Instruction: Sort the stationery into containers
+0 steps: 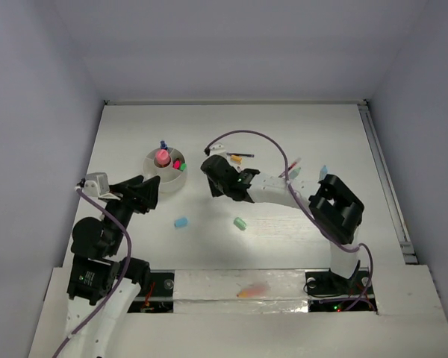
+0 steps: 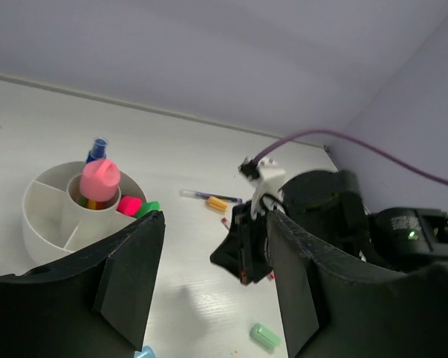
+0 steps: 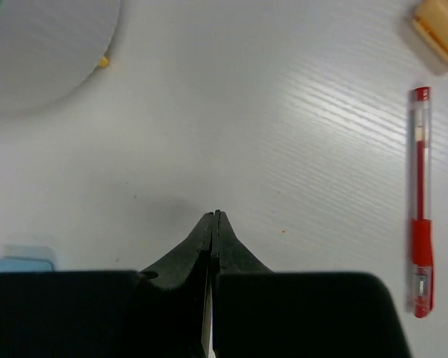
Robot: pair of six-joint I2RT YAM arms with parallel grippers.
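Note:
A white round divided container at back left holds pink, blue, red and green items. My left gripper hangs in front of it, fingers apart and empty. My right gripper is shut, nothing visible between its tips, over bare table near the middle. A red pen lies to its right, an orange block beyond. A dark pen lies at the back. A blue block and green block lie in front.
More pens and a pale blue item lie at right, partly behind my right arm. Grey walls surround the table. Bare table is at the back and front middle.

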